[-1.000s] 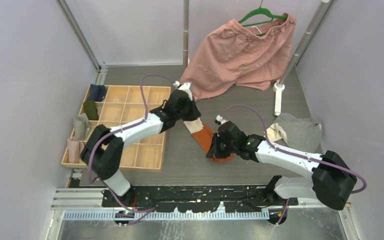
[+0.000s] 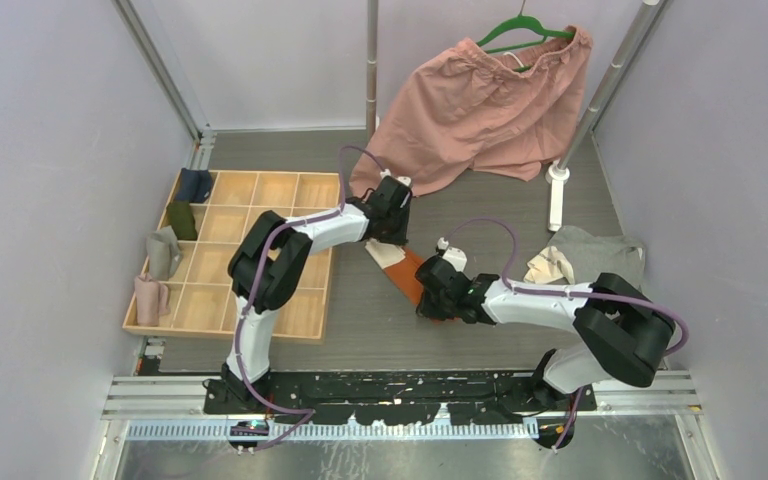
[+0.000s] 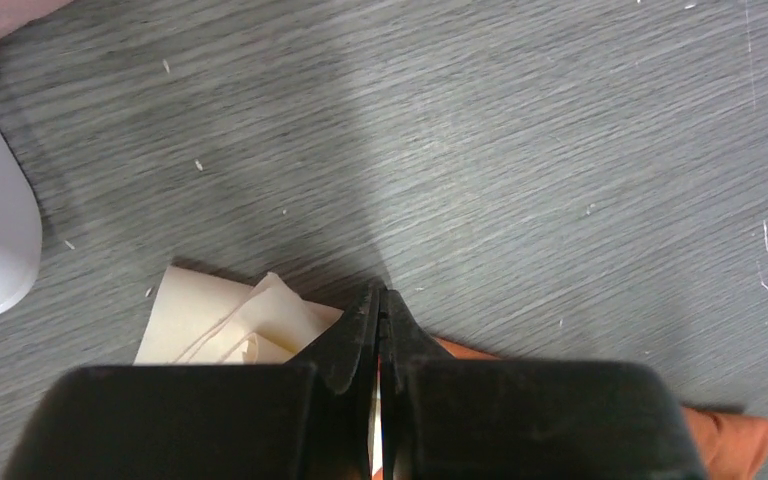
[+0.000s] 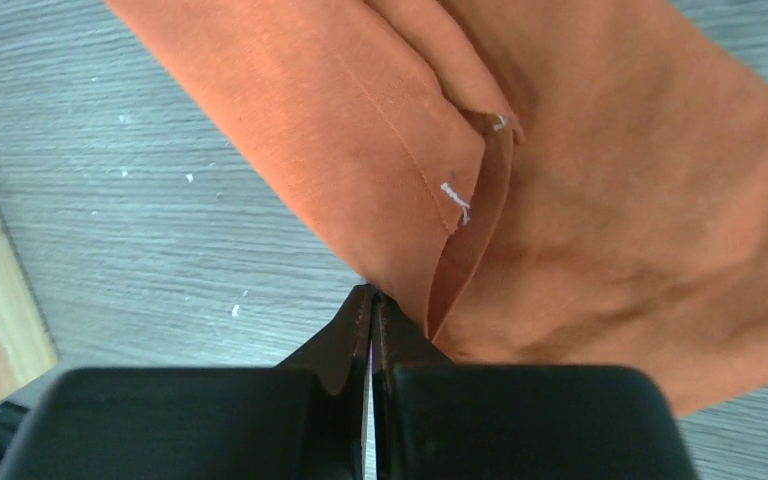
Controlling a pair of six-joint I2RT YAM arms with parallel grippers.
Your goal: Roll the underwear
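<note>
The orange underwear point(image 2: 407, 274) lies folded in a long strip on the grey floor, with a cream end point(image 2: 383, 254) at its upper left. My left gripper is shut over that cream end, close to its edge; whether fabric is between the fingertips cannot be made out. My right gripper is down at the lower orange part, shut on a folded edge of the underwear point(image 4: 380, 200). In the right wrist view a loose double layer with small white stitches lies just above its fingertips.
A wooden compartment tray point(image 2: 324, 280) with rolled cloths stands at left. Pink shorts point(image 2: 470, 110) hang at the back, their hem on the floor. Grey clothing point(image 2: 600, 265) lies at right. Bare floor is between the pink shorts and my right gripper.
My left gripper has moved right and down onto the cream end. My right gripper has shifted slightly at the lower orange part, and its arm has swung toward the viewer's left.
</note>
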